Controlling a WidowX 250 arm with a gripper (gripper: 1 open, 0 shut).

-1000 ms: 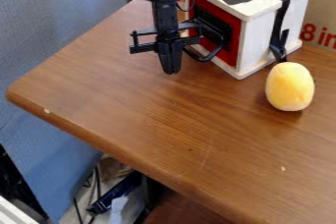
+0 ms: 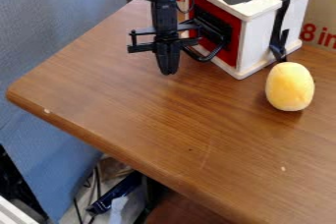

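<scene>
My black gripper [image 2: 168,63] hangs point-down just above the wooden table [image 2: 118,110], close to the front left of a white box [image 2: 257,51] with a red front [image 2: 214,20]. A black handle on that red front lies just to the right of the gripper. Whether the fingers are open or shut is hard to make out. A yellow, egg-shaped soft object [image 2: 289,86] rests on the table to the right, apart from the gripper.
A cardboard box [image 2: 319,17] stands behind at the right. A blue padded surface [image 2: 39,41] lies beyond the table's left edge, with clutter below. The table's front and left are clear.
</scene>
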